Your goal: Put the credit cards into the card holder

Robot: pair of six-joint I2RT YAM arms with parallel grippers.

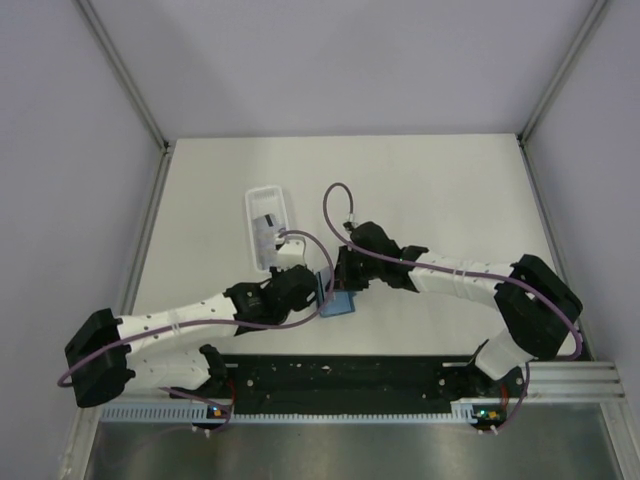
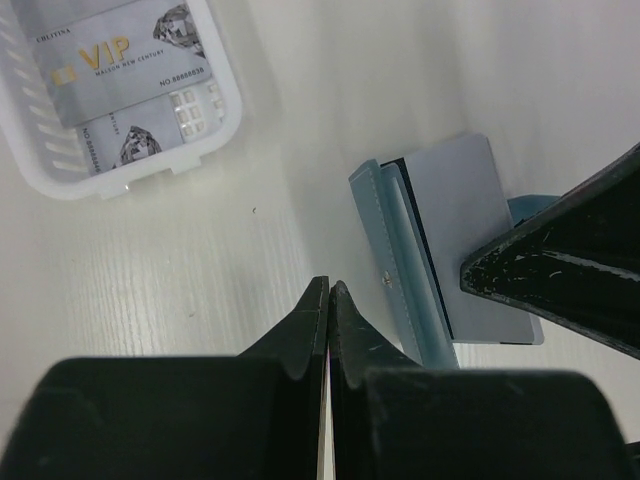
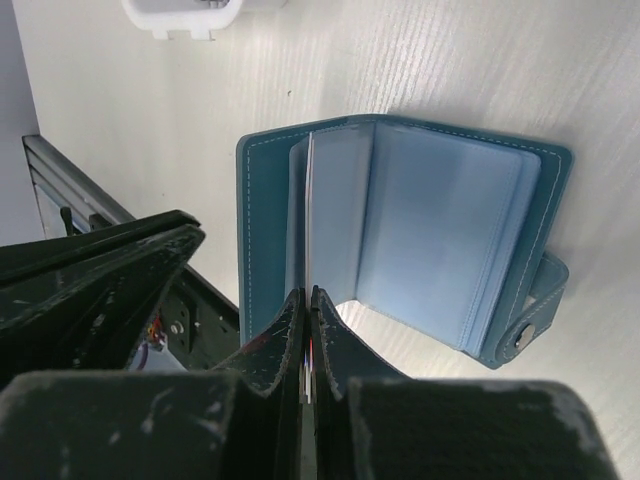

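Note:
The blue-green card holder lies opened out on the table, clear sleeves showing inside. One thin sleeve page stands on edge, its near end running between the tips of my right gripper, which is shut on it. Left of the holder, in the left wrist view, my left gripper is shut with nothing visible between its fingers. Grey VIP cards lie in a white tray at upper left there. Part of the holder is hidden behind the right gripper's dark body.
Behind the grippers, the white tray stands left of centre on the table. Bare tabletop stretches across the back and right. Both arms are close together near the holder, leaving little room between them.

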